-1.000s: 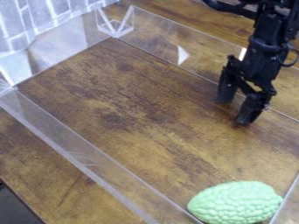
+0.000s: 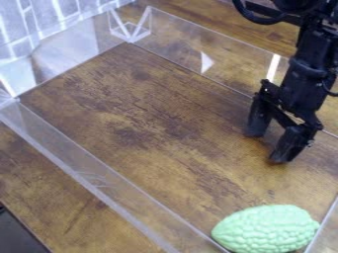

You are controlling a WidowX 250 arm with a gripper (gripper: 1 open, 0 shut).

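My black gripper [image 2: 272, 138] hangs low over the wooden floor of a clear-walled box [image 2: 158, 128], at the right side, its two fingers apart. I see no object between them. A pale green, bumpy oval object [image 2: 264, 228] lies at the bottom right of the view, well in front of the gripper.
Clear plastic walls bound the work area. A white, wavy, translucent item [image 2: 40, 30] stands beyond the wall at the upper left. The middle and left of the wooden floor are bare.
My gripper has shifted slightly downward in the view, toward the front. The green object has not moved.
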